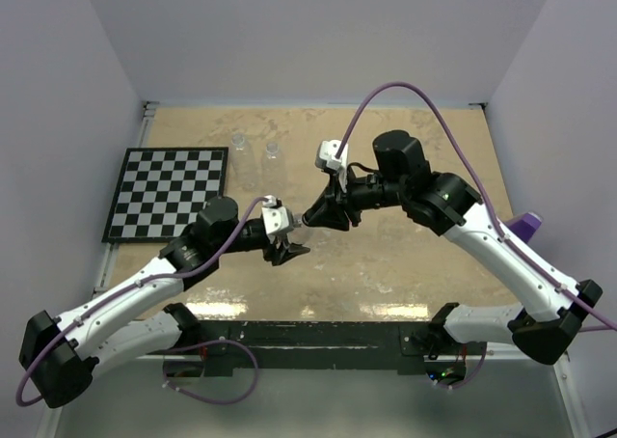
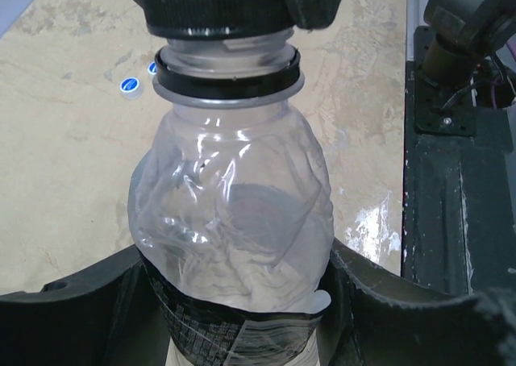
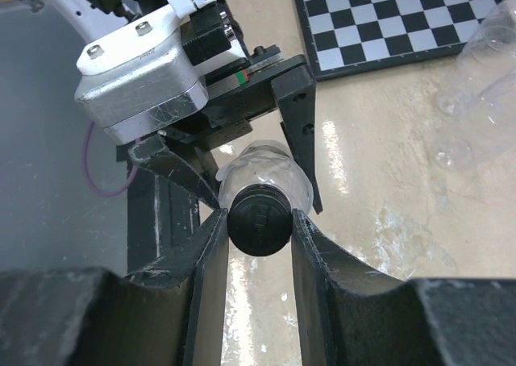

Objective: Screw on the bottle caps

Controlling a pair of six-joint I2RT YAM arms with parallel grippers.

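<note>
My left gripper (image 1: 290, 237) is shut around a clear, crumpled plastic bottle (image 2: 230, 197) with a black label. A black ring (image 2: 230, 84) circles its neck. The black cap (image 2: 218, 3) is at the mouth, and neck thread shows beneath its lower edge; how far it is seated I cannot tell. In the right wrist view, my right gripper is shut on that black cap, pinching it between its fingertips. Behind the cap, the bottle's shoulder shows between the left gripper's fingers (image 3: 301, 116). From above, the two grippers meet nearly tip to tip, mostly hiding the bottle.
Two clear bottles (image 1: 243, 163) without caps stand near the back, right of the checkerboard (image 1: 169, 195). Two small blue-and-white caps, one of them a blue-topped cap (image 2: 131, 87), lie on the table. The front centre of the table is clear.
</note>
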